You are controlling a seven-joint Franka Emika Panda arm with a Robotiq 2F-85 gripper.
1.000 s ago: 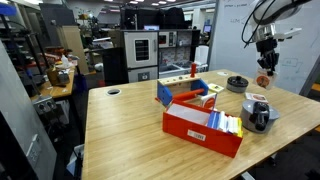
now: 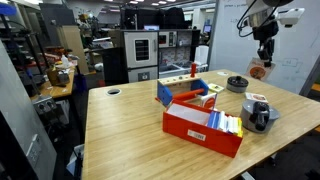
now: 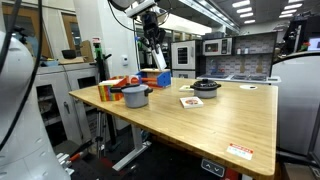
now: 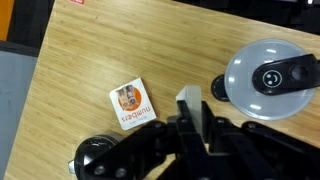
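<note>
My gripper (image 2: 266, 50) is up in the air over the far right of the table, shut on a thin flat card or packet. That held card (image 2: 260, 69) hangs below the fingers and shows a brownish, printed face in exterior view 1. From the other side, in exterior view 2, the card (image 3: 157, 59) looks white under the gripper (image 3: 153, 42). Seen from the wrist, the card (image 4: 190, 97) is nearly edge-on between the dark fingers. Another printed card (image 4: 132, 104) lies flat on the table below, apart from it.
Either side of the flat card are a lidded pot (image 4: 267, 80) and a metal pot (image 4: 94, 156). A red box (image 2: 202, 127) stands near the front edge, with colourful items inside it and a blue-and-red toolbox (image 2: 187, 87) behind. The table's left half (image 2: 115, 130) is clear.
The gripper has risen over the last second, carrying the card up and slightly left in exterior view 1. Objects on the table look unmoved.
</note>
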